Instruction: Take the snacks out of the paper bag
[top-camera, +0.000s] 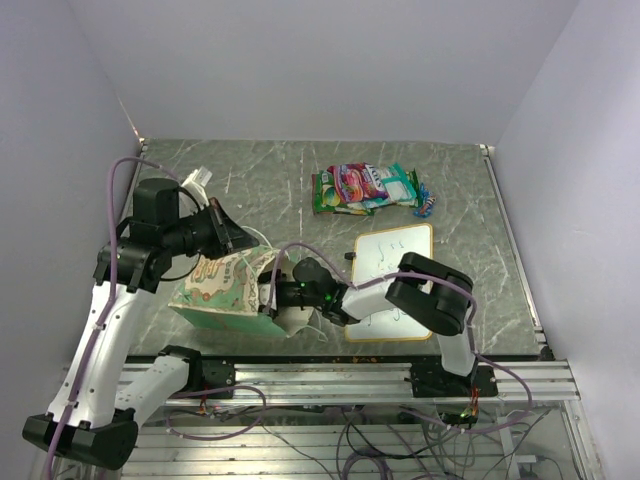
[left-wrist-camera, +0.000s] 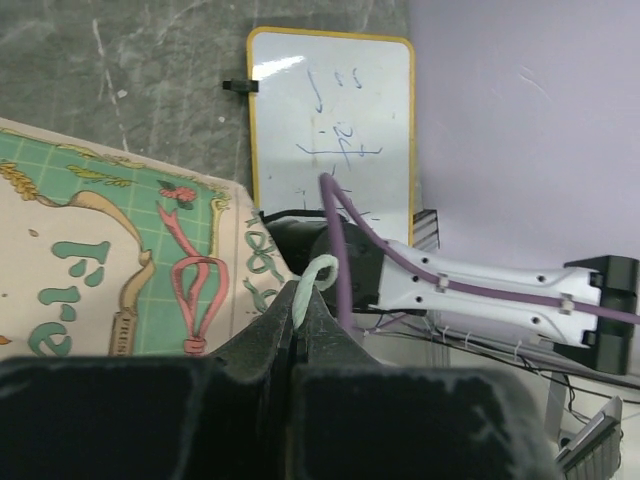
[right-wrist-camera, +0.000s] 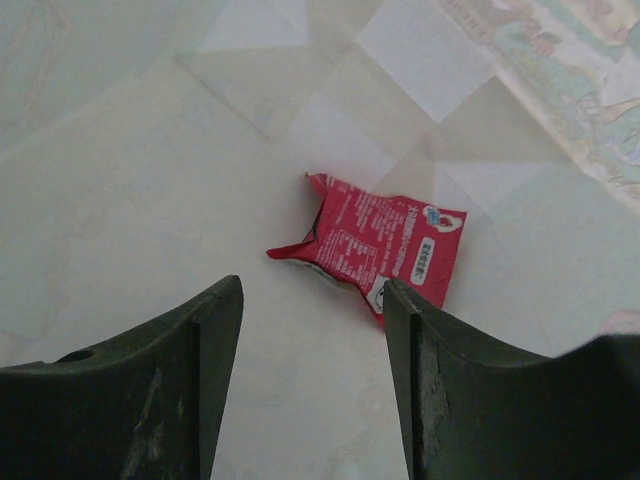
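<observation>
The paper bag (top-camera: 225, 285), green and cream with printed pictures, lies on its side at the table's front left, its mouth facing right. My left gripper is shut on the bag's white string handle (left-wrist-camera: 313, 284), above the bag's mouth. In the top view my right gripper (top-camera: 272, 292) reaches into that mouth and its tips are hidden. The right wrist view looks inside: a small red snack packet (right-wrist-camera: 385, 242) lies deeper in the bag. My right gripper stands open, nothing between its fingers, with the packet ahead of it.
Several snack packets (top-camera: 360, 187) lie in a pile at the back middle, a blue braided thing (top-camera: 425, 200) beside them. A whiteboard (top-camera: 420, 260) with a yellow edge lies under the right arm. Bare table surrounds the pile.
</observation>
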